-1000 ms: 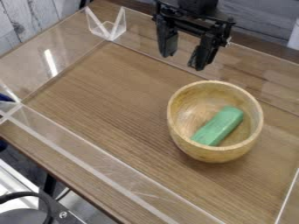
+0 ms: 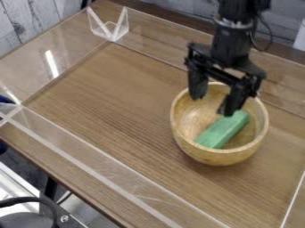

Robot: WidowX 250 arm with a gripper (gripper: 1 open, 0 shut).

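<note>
My black gripper [image 2: 224,83] reaches down from the top right over the back of a round tan bowl [image 2: 191,142], its fingers spread apart. A green block [image 2: 222,130] lies inside the bowl, in front of and below the fingers. I see nothing held between the fingers.
A clear folded plastic piece [image 2: 109,27] stands at the back left. Dark cables [image 2: 30,203] lie at the lower left corner. The wooden table [image 2: 84,107] is bare to the left of the bowl and in front of it.
My gripper has come down from the top of the view toward the bowl and now hangs over its back part. The bowl and green block look unmoved.
</note>
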